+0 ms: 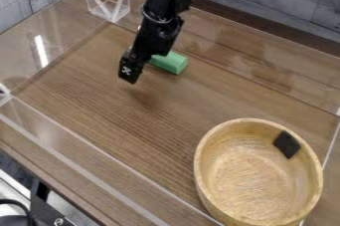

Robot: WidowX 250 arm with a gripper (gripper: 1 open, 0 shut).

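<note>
My gripper hangs over the upper middle of the wooden table, its dark fingers open and pointing down. A green block lies on the table just right of the gripper, partly behind it. I cannot tell whether the fingers touch it.
A large pale yellow basin with a small black patch on its rim fills the lower right. A clear plastic piece is at the top left. The middle and left of the table are clear.
</note>
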